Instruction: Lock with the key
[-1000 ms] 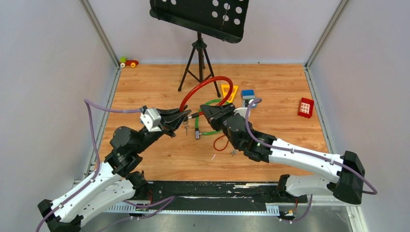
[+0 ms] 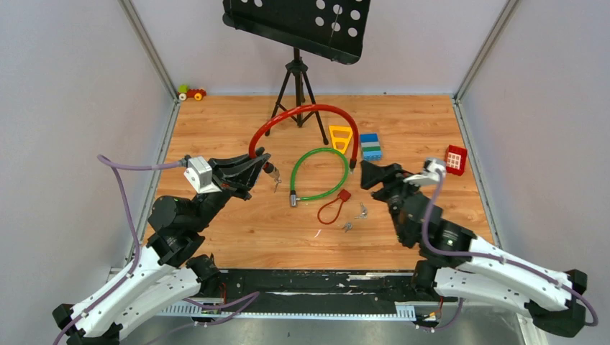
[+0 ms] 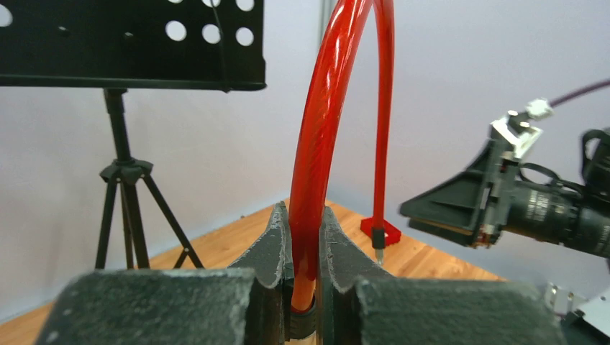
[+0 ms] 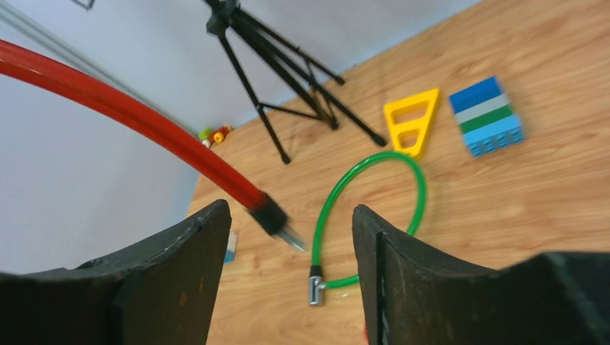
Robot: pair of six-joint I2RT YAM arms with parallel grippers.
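Gripped near one end, the red cable lock (image 2: 313, 108) arches through the air above the table. My left gripper (image 2: 261, 164) is shut on the red hose just beside its lock body (image 2: 271, 170), from which a key (image 2: 278, 184) hangs. The free end with its black collar (image 3: 378, 237) and metal pin (image 4: 291, 239) hangs apart from the lock body, near my right gripper (image 2: 364, 175). In the right wrist view the right fingers (image 4: 205, 251) stand wide apart, with the pin end seen beyond them and not clasped.
On the table lie a green cable lock (image 2: 296, 167), a small red loop lock (image 2: 344, 195), loose keys (image 2: 362, 211), a yellow frame (image 2: 335, 144) and blue-green bricks (image 2: 370, 141). Behind them stands a black music stand (image 2: 297, 66). The table's right side is mostly clear.
The right gripper has let go of the pin end and moved right, away from the lock body. The red hose has sprung wider into an arch. My left gripper has shifted slightly left.
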